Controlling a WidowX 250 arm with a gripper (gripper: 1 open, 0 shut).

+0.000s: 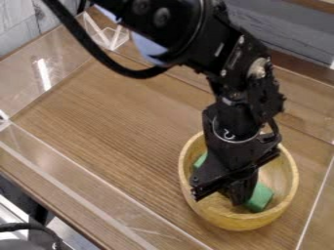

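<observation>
My black gripper point(235, 181) reaches down into a yellow bowl point(239, 223) at the lower right of the camera view. It looks shut, with its tips low inside the bowl. A green object point(259, 197) lies in the bowl, partly hidden behind the gripper, which covers much of the bowl's interior. I cannot tell whether the tips touch the green object.
The wooden table point(104, 127) is clear to the left of the bowl, with clear plastic at its left edges. A grey wall edge runs along the back left, and a black cable lies at the lower left corner.
</observation>
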